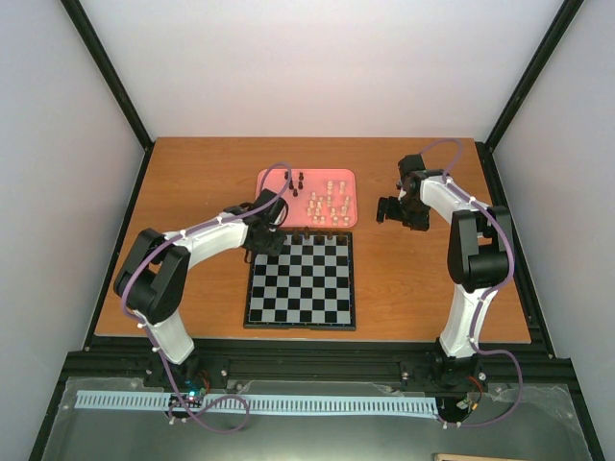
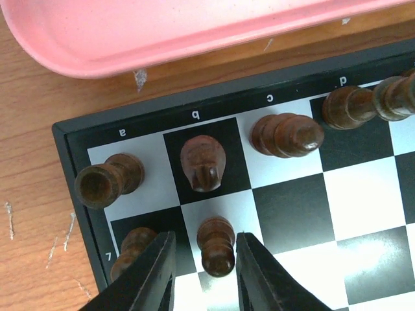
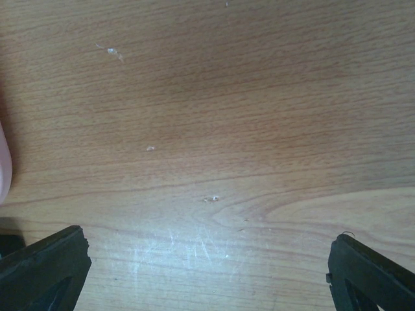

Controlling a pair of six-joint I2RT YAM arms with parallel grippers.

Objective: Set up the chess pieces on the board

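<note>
On the chessboard [image 1: 298, 328] dark brown pieces line the far edge. In the left wrist view a rook [image 2: 110, 180] stands on the a square, a knight [image 2: 203, 162] on b and a bishop [image 2: 286, 135] on c. A pawn [image 2: 133, 249] is on the second row in front of the rook. Another pawn [image 2: 216, 246] stands upright on the light square before the knight. My left gripper is open around this pawn, with gaps at both fingers. Over bare wood, my right gripper is open and empty.
The pink tray [image 1: 354, 182] lies behind the board, holding several light pieces [image 1: 330, 206] and a few dark ones [image 1: 300, 182]. Most of the board is bare. The table [image 1: 413, 279] right of it is free.
</note>
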